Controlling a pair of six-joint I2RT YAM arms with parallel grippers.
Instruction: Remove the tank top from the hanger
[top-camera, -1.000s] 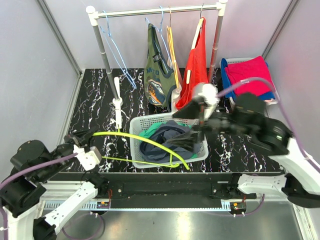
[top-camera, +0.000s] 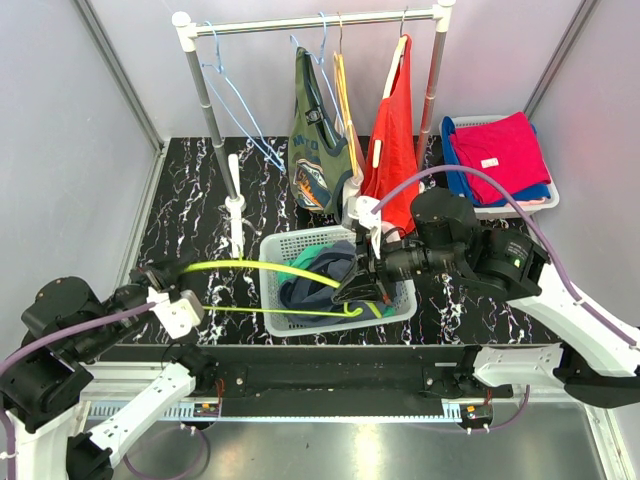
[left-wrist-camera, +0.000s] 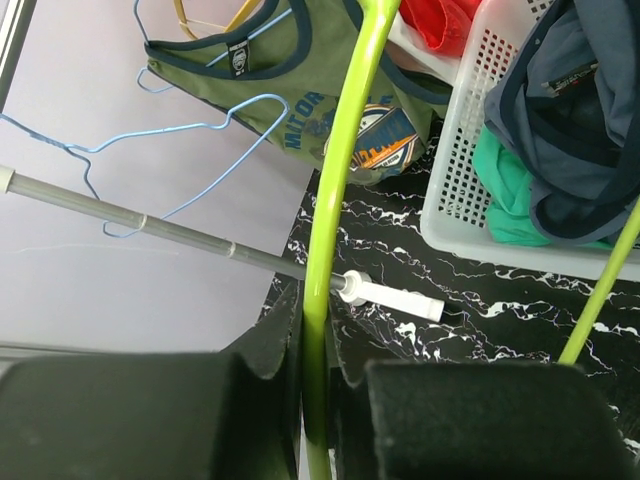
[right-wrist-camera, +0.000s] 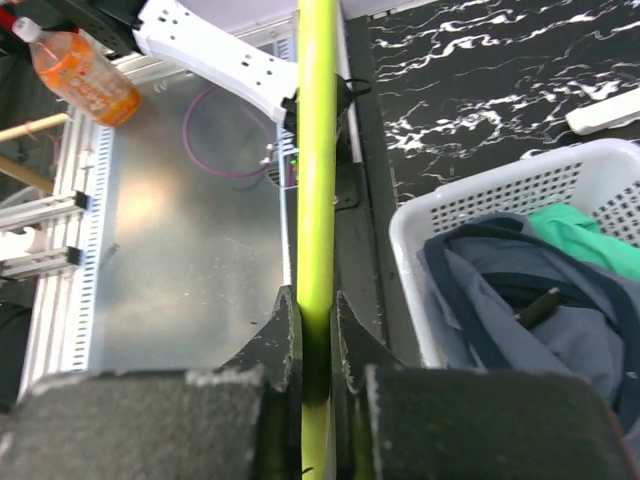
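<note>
A bare bright green hanger (top-camera: 262, 265) spans both grippers above the white basket (top-camera: 272, 255). My left gripper has its fingers around one part of the hanger, and my right gripper is shut on the same hanger further right. Dark grey-blue and green clothing (right-wrist-camera: 520, 300) lies in the basket below. A green tank top (top-camera: 310, 140) and a red tank top (top-camera: 390, 130) hang on the rail, with a bare blue hanger and a yellow hanger holding a pale garment near them.
The rack's rail (top-camera: 270, 24) runs along the back. A second basket with folded pink and blue clothes (top-camera: 500, 150) sits at the back right. Marble-patterned floor (top-camera: 180, 220) is clear at left.
My right arm has moved left and down onto the green hanger's right part and its gripper has shut on it. My left arm looks nearly unchanged.
</note>
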